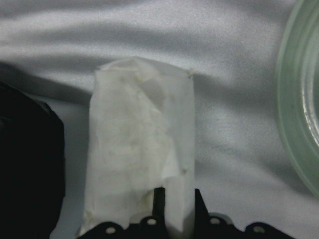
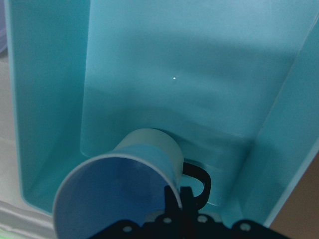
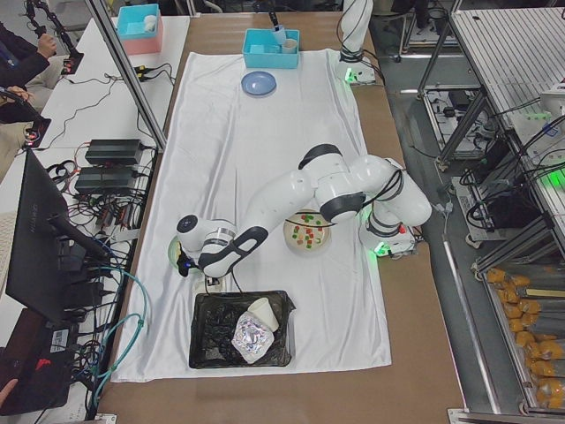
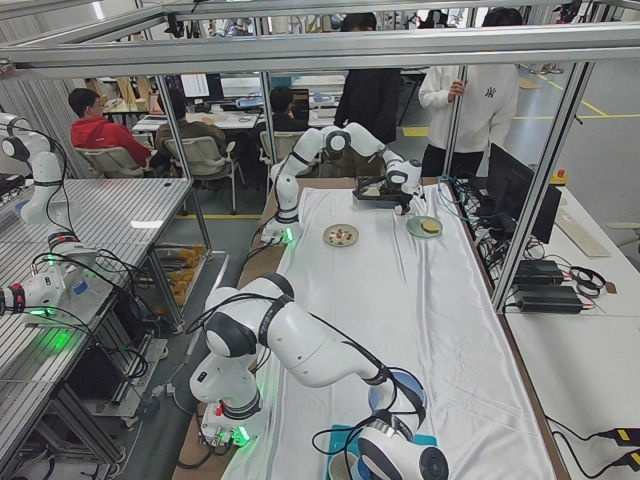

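Note:
My left gripper is shut on a crumpled white paper item (image 1: 129, 124), just above the cloth between a black-lined bin (image 3: 203, 353) and a green plate (image 1: 294, 134) with yellow food on it. My right gripper is shut on the rim of a blue cup (image 2: 104, 189), held over a light-blue bin (image 2: 189, 64). A pale cup (image 2: 149, 134) with a black handle stands in that bin, partly hidden.
A blue plate (image 3: 259, 83) lies near the far bin. A round plate with red and green pieces (image 3: 305, 237) sits beside my left arm. The black-lined bin holds foil and a white cup. The middle of the cloth is clear.

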